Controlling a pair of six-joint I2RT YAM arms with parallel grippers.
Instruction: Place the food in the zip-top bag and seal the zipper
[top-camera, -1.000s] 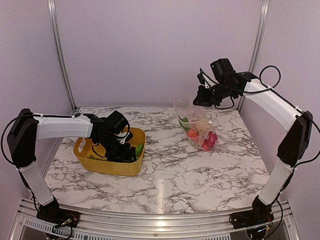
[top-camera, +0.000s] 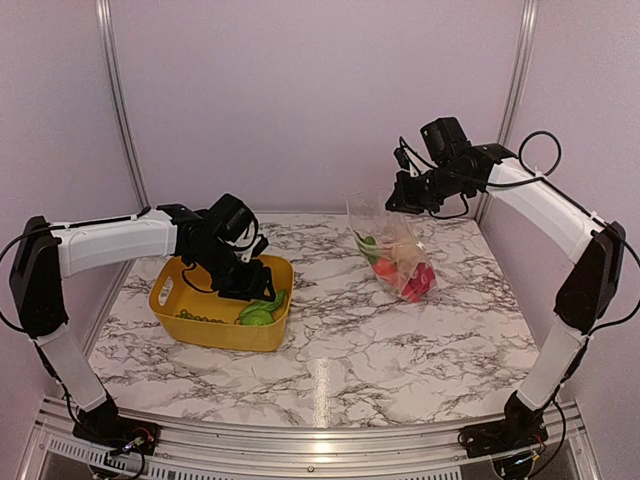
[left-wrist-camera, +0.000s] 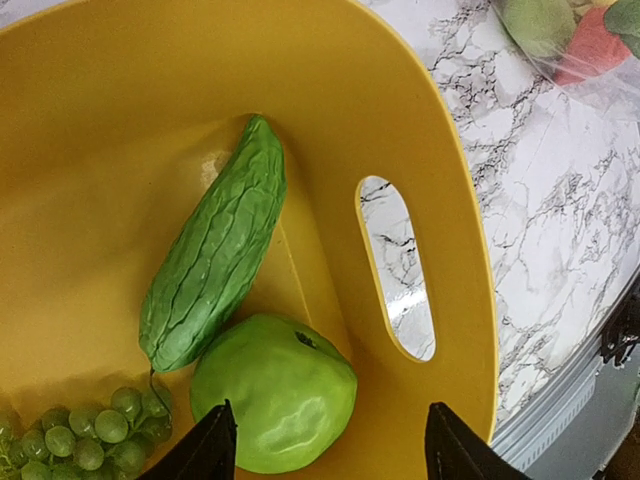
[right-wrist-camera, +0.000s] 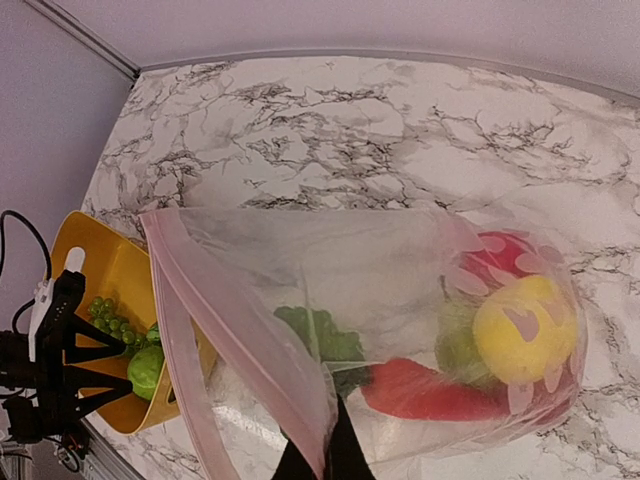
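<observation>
A clear zip top bag (top-camera: 372, 220) hangs with its mouth end pinched in my right gripper, which is shut on the rim. Inside it show a yellow fruit (right-wrist-camera: 525, 330), a long red item (right-wrist-camera: 430, 390), a leafy green piece (right-wrist-camera: 325, 340) and a pink item (right-wrist-camera: 495, 255). My left gripper stands open, empty, above the yellow bin. Below its fingers lie a round green fruit (left-wrist-camera: 275, 395), a ridged green cucumber-like vegetable (left-wrist-camera: 215, 245) and green grapes (left-wrist-camera: 85, 435).
The yellow bin (top-camera: 225, 336) has raised walls and a slotted handle at the side towards the bag. Bare marble table (top-camera: 420, 360) lies in front of the bag and between bag and bin.
My left gripper has risen from low in the bin, and the green food beneath it shows more clearly. The bin is shifted very slightly. My right arm and the bag have stayed put.
</observation>
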